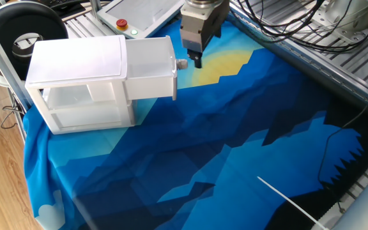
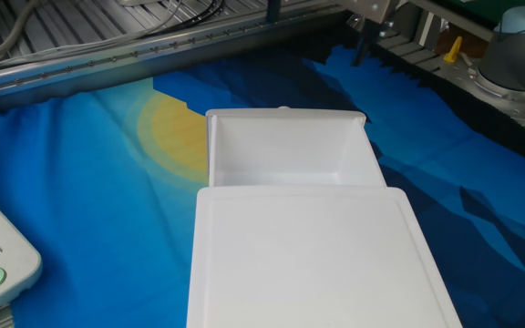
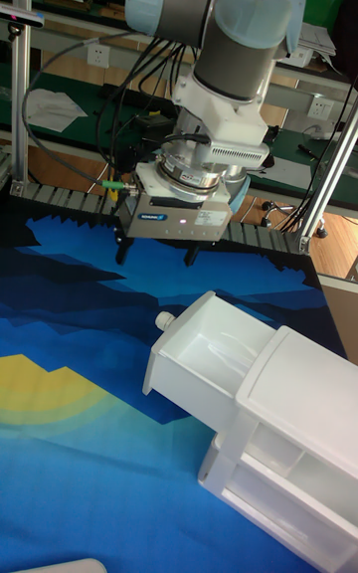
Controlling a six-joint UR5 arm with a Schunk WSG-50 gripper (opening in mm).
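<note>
A white drawer unit [image 1: 75, 61] stands on the blue patterned cloth, its upper drawer [image 1: 151, 67] pulled out. In exterior view 2 the inside of that drawer [image 2: 285, 150] is bare. A small round knob [image 1: 182, 64] sticks out from the drawer front. My gripper [image 3: 156, 253] is open, its two dark fingers [image 3: 119, 251] wide apart with nothing between them. In exterior view 1 one fingertip [image 1: 198, 62] appears just to the right of the knob, with a small gap between. Exterior view 3 shows the knob [image 3: 164, 320] free of the fingers.
A teach pendant [image 1: 139, 16] with a red button lies behind the drawer unit. A thin white stick [image 1: 289, 199] rests near the front right. Cables [image 1: 299, 29] run along the metal rail at the back right. Most of the cloth [image 1: 190, 147] is clear.
</note>
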